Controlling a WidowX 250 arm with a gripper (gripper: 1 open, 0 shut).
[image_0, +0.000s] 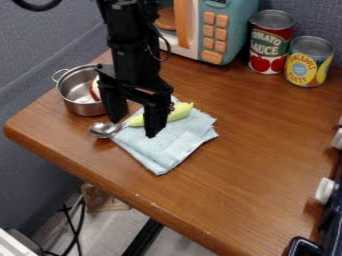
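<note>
My black gripper is lowered over the left part of the table, above a light blue cloth. A yellow banana-like object lies on the cloth, partly behind the gripper. A silver spoon rests at the cloth's left edge, just below the gripper. Behind the gripper on the left sits a steel pot with something pale inside. The fingers look apart; whether anything is between them is hard to see.
A toy microwave, a tomato can and a yellow can stand at the back. A dark appliance is at the right edge. The wooden table is clear in its middle right.
</note>
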